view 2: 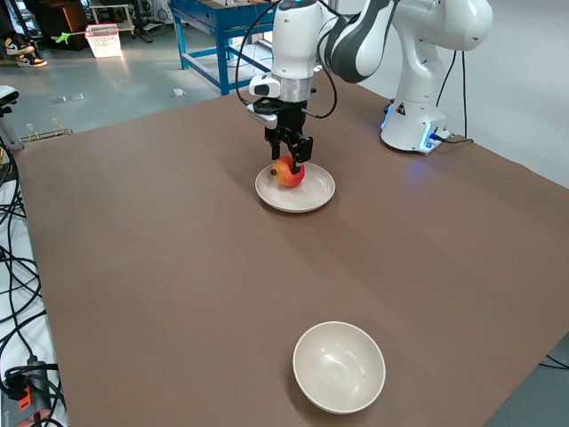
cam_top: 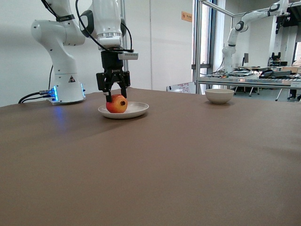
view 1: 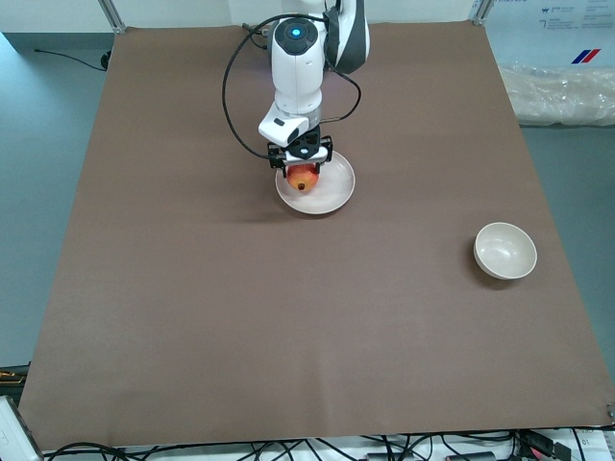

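Observation:
A red-yellow apple (view 1: 302,180) rests on a white plate (view 1: 336,187) near the back middle of the brown table; it also shows on the plate in the top view (cam_top: 116,103) and right view (view 2: 288,174). My black gripper (cam_top: 117,92) is directly over it, fingertips low around the apple's upper part. Whether they grip it or stand open around it I cannot tell. An empty white bowl (view 1: 505,251) sits apart to the right in the left view, in the foreground of the right view (view 2: 339,366).
The brown table (view 1: 288,327) is otherwise clear. Cables run beyond its edge at the bottom of the left view. A second white arm (cam_top: 63,70) stands behind mine, in the top view.

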